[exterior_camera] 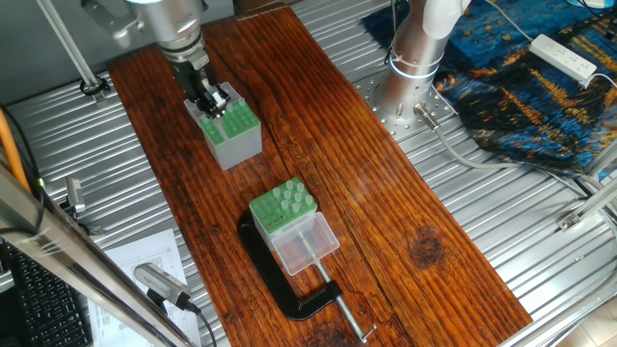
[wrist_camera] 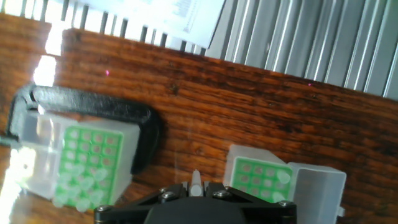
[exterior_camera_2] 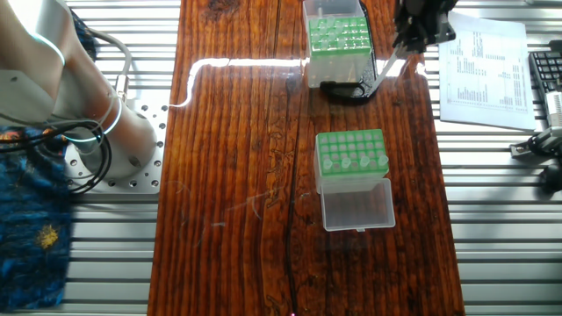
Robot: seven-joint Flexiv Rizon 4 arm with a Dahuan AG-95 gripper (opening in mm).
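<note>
My gripper (exterior_camera: 218, 100) is shut on a slim translucent pipette tip (exterior_camera_2: 388, 74), which points down from the fingers. In the wrist view, the tip's grey end (wrist_camera: 196, 185) shows between the fingers, over bare wood between two tip boxes. One box (wrist_camera: 94, 163) has a green rack with several tips standing in it and sits inside a black clamp (wrist_camera: 93, 101). The other box (exterior_camera_2: 351, 156) has a green rack with a few tips along one row and its clear lid (exterior_camera_2: 358, 207) open. In exterior view 1 my gripper overlaps this second box from above; contact does not show.
The wooden table (exterior_camera: 386, 222) is clear on the side of the robot base (exterior_camera: 397, 96). Printed paper (exterior_camera_2: 487, 70) lies on the metal slats past the table edge. The clamp's screw handle (exterior_camera: 349, 316) sticks out beside the clamped box.
</note>
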